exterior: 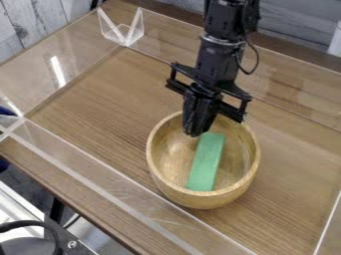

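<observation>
A black robot arm comes down from the top centre, its gripper [197, 124] at the upper left rim of a round tan bowl [173, 174]. Inside the bowl lies a long green object [205, 162], below and right of the gripper's tip. The gripper looks shut, with nothing visible between its fingers, though the dark tip is small and hard to make out.
Bare wooden table [80, 129] surrounds the bowl. A clear plastic V-shaped object [122, 25] stands at the back left. Black cabling [34, 239] is at the lower left corner.
</observation>
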